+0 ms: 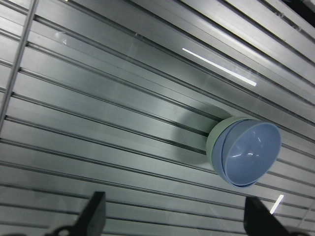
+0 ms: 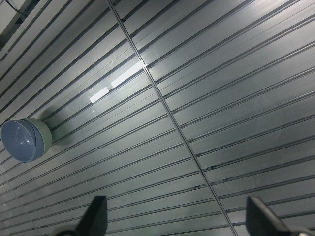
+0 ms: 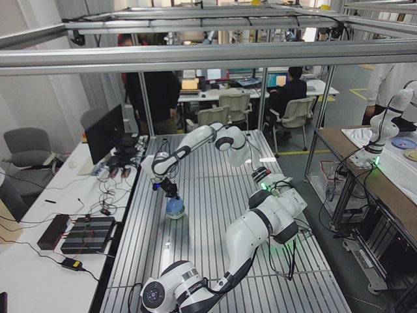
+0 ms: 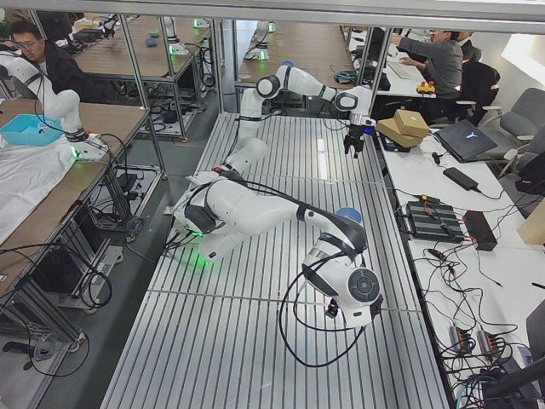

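Note:
Nested blue bowls sit inside a pale green bowl on the slatted metal table [image 4: 213,332]; they also show at left in the right wrist view. My left gripper is open and empty, with the bowls beyond its fingers to the upper right. My right gripper is open and empty too, the bowls off to its upper left. In the camera left view the far arm's gripper appears just above and behind the bowls [image 3: 174,207].
A side desk [image 4: 460,281] with electronics and cables borders the table; another robot bench [image 3: 401,182] stands across an aisle. Cables [image 4: 315,362] loop over the table near the arm. Much of the slatted surface is clear.

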